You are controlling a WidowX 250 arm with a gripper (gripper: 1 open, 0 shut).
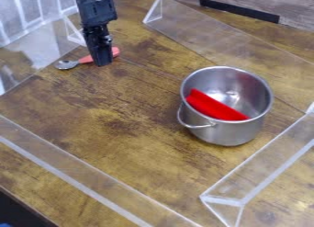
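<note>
My black gripper (102,58) hangs at the upper left over a spoon with a red handle and a metal head (68,63), partly hiding the handle. The gripper looks shut, with nothing clearly visible between its fingers. A steel pot (223,130) with a side handle stands at the right, holding a long red object (214,106).
Clear plastic barriers (255,172) border the wooden table (135,153) at the lower right, lower left, left and back. The middle and front of the table are clear.
</note>
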